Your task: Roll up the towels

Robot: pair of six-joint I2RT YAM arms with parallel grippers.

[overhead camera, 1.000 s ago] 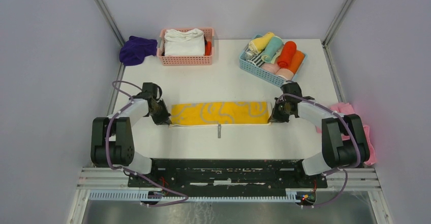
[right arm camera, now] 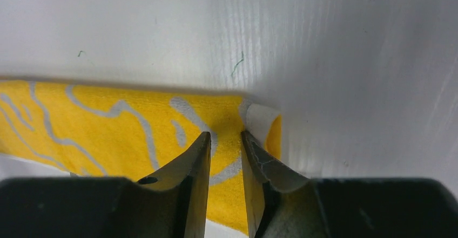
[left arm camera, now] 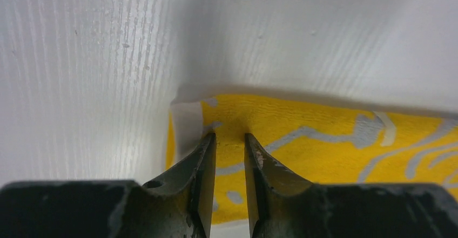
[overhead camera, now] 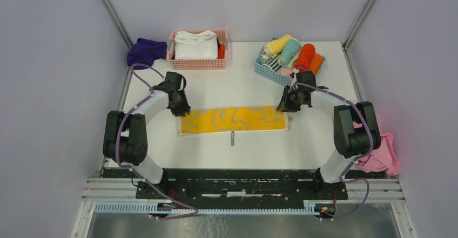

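Observation:
A yellow towel (overhead camera: pixel 237 120) with a grey wavy pattern lies flat and folded into a wide strip across the middle of the table. Over its far left corner hangs my left gripper, part open, with the towel's left edge showing just beyond and below the fingertips. At the far right corner my right gripper is likewise part open, its fingers astride a stretch of yellow cloth near the pale side hem. In neither wrist view does cloth show clearly pinched; whether the tips touch the towel is hard to tell.
A blue basket (overhead camera: pixel 273 75) of rolled towels stands at the back right, close to my right arm. At the back left are a pink basket (overhead camera: pixel 198 64) with white cloth and a purple cloth (overhead camera: pixel 146 53). A pink cloth (overhead camera: pixel 381 156) lies at the right. Table space behind the towel is clear.
Both grippers have moved inward and toward the back, from beside the towel's ends to over its far corners. The towel lies nearly as before.

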